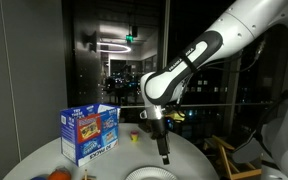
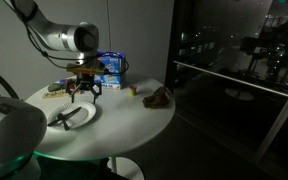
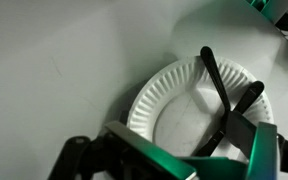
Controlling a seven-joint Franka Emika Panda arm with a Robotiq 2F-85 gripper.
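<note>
On the table lies a white paper plate point(image 3: 149, 95) with a fluted rim, bearing two dark utensils point(image 3: 214, 70) that cross each other in the wrist view. The plate point(image 2: 87, 117) also shows whole in exterior view 2, but only its far part is in exterior view 1. Above the plate, my gripper point(image 2: 84, 95) points downward with its fingers spread apart. Nothing is visible between them. In the wrist view, the fingers cover the lower part of the plate and part of the utensils.
A blue and red box point(image 1: 89, 133) stands toward the back of the table. A small yellow and red item point(image 1: 135, 135) and a brown object point(image 2: 158, 98) sit farther off. Round items point(image 1: 60, 174) lie at the near left. Bare table surrounds the plate's right side in exterior view 2.
</note>
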